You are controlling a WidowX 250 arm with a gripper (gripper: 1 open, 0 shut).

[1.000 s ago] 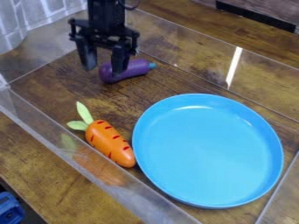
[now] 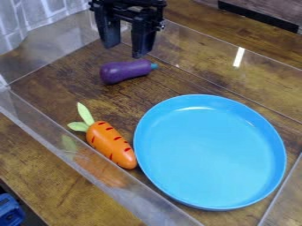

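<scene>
My black gripper [image 2: 127,37] hangs at the top of the view, above and behind a purple eggplant [image 2: 125,71], its two fingers apart with nothing visible between them. An orange toy carrot [image 2: 109,143] with light green leaves lies at the lower left. A large blue plate [image 2: 209,152] fills the right front, just beside the carrot.
A clear plastic wall runs along the left and front of the wooden surface [image 2: 53,88]. The area right of the eggplant, behind the plate, is bare wood. A blue object [image 2: 7,212] sits outside at the bottom left corner.
My gripper has moved up and back, away from the area left of the eggplant. The eggplant, carrot and plate look unmoved.
</scene>
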